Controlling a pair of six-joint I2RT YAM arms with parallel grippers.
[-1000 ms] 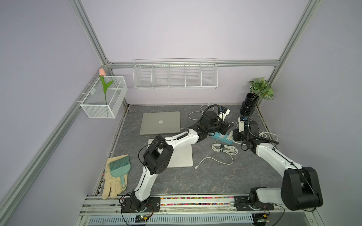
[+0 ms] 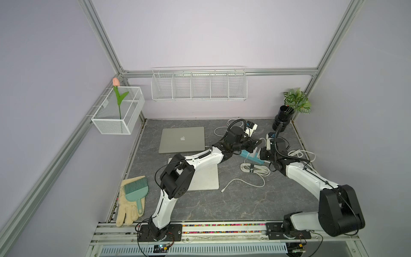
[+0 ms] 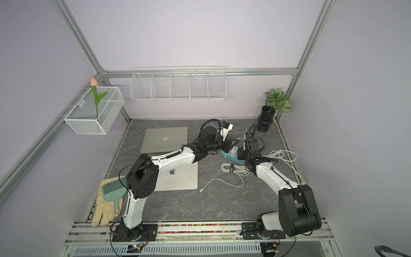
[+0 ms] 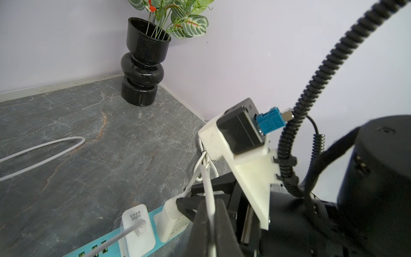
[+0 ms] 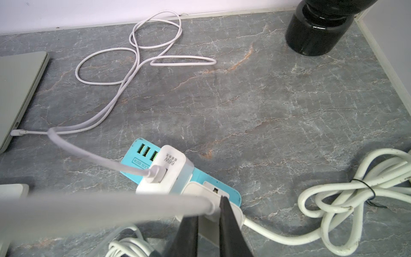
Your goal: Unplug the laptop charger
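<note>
The blue power strip (image 5: 128, 162) holds a white 66W charger (image 4: 139, 235) (image 5: 167, 169) and a second white charger (image 4: 169, 222) (image 5: 192, 192) beside it. My right gripper is down at the second charger, shut on it, its cable plug just above the fingers. My left gripper is shut above and left of the strip, a white cable running over its fingers; whether it grips the cable is unclear. The grey laptop (image 2: 182, 140) lies closed at the back left, a cable end at its side in the right wrist view.
A black vase with a plant (image 4: 139, 85) stands at the back right. Coiled cables (image 2: 252, 169) lie in front of and right of the strip. A white laptop (image 3: 175, 180), glove (image 2: 126, 209) and dustpan (image 2: 136, 190) lie at the left.
My right gripper has moved a little to the left, toward the power strip. My left arm has shifted very slightly.
</note>
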